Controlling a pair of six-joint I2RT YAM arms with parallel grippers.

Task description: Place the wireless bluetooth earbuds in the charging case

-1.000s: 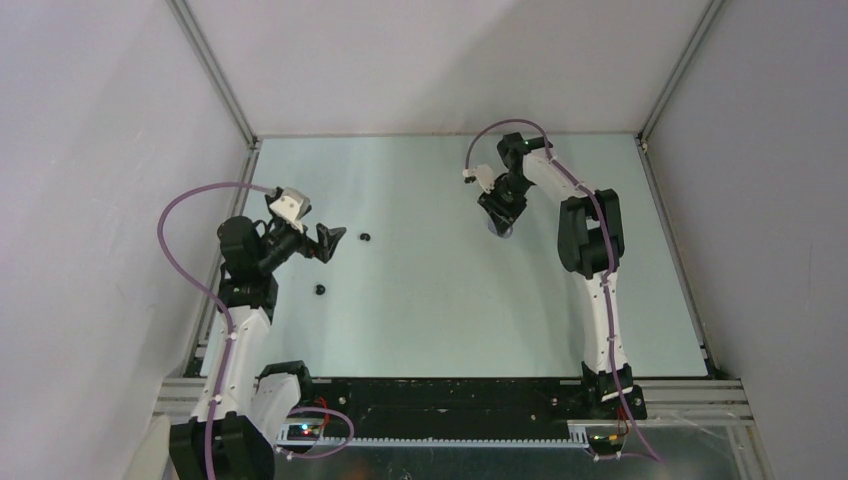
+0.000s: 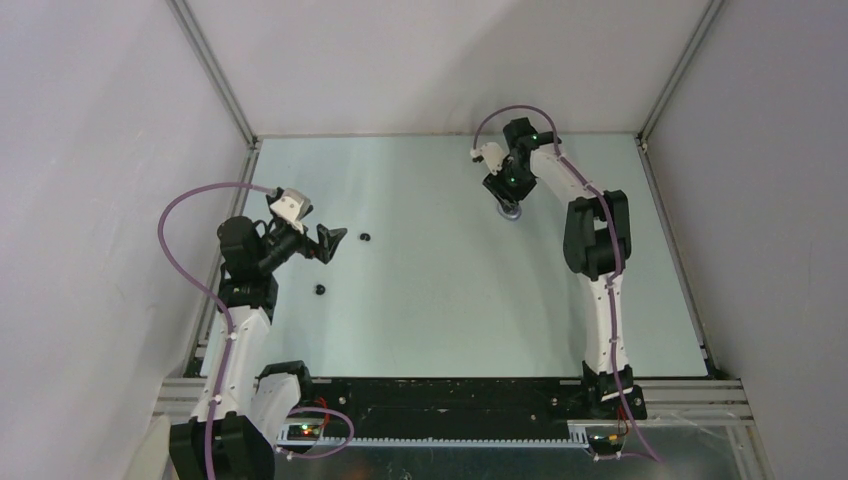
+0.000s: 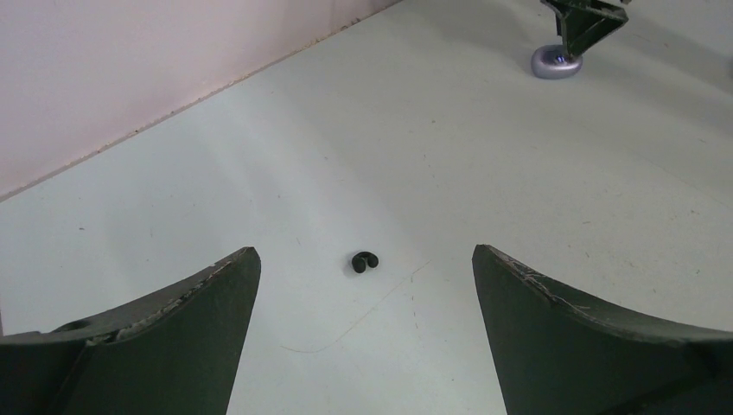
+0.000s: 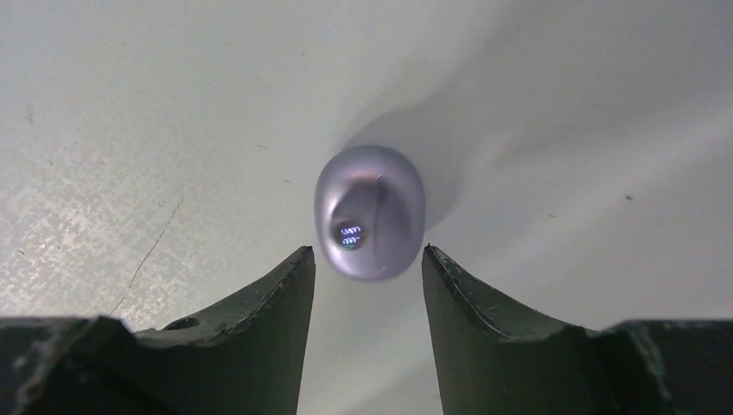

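The silver-purple charging case (image 4: 372,216) lies on the table at the upper right in the top view, a small light glowing on it. My right gripper is low over it, fingertips parted at its near edge; the top view (image 2: 505,195) shows it partly covering the case. A black earbud (image 3: 364,259) lies in front of my left gripper, which stands open and empty above the table. In the top view a second small dark earbud (image 2: 320,289) lies nearer the front left.
The pale table (image 2: 440,280) is otherwise clear in the middle and front. Walls close it in at the back and both sides.
My right gripper and wrist have moved toward the back and slightly right, uncovering more of the case. The left arm is still.
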